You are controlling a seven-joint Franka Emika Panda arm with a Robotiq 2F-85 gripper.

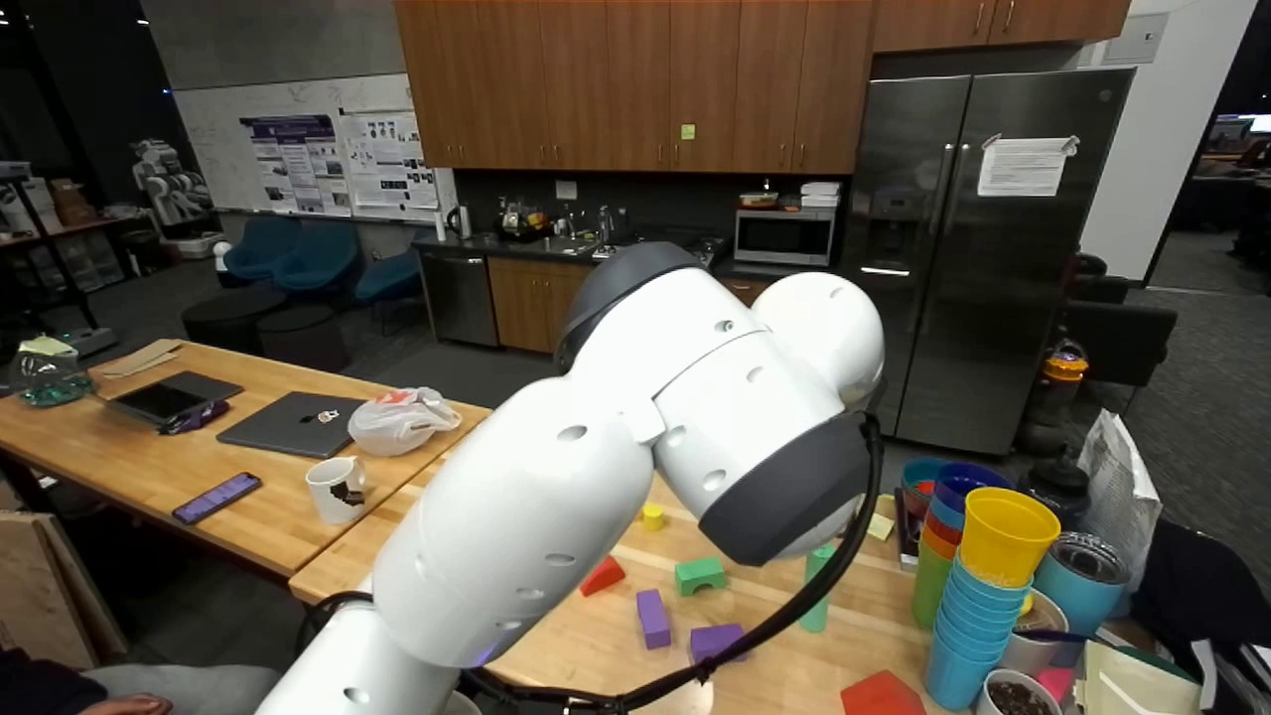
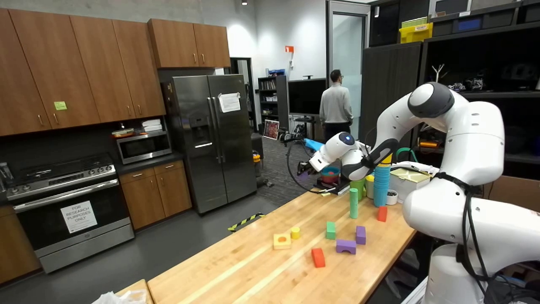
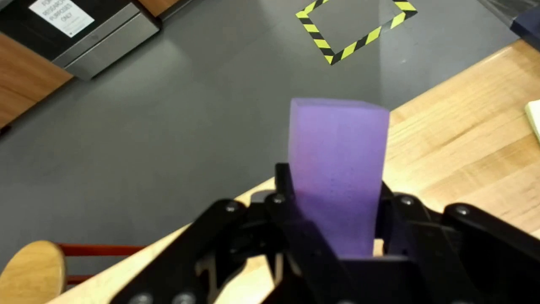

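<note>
A purple block stands between the black fingers of my gripper in the wrist view, clasped from both sides. It is held out over the table's edge, with grey floor and wood behind it. In exterior view 2 the gripper is small and dark at the far end of the table, near the teal bowl, with a bit of purple at its tip. The arm hides the gripper in exterior view 1.
On the table lie a green block, two purple blocks, a red block, a yellow cylinder and a tall green cylinder. Stacked cups crowd the right end.
</note>
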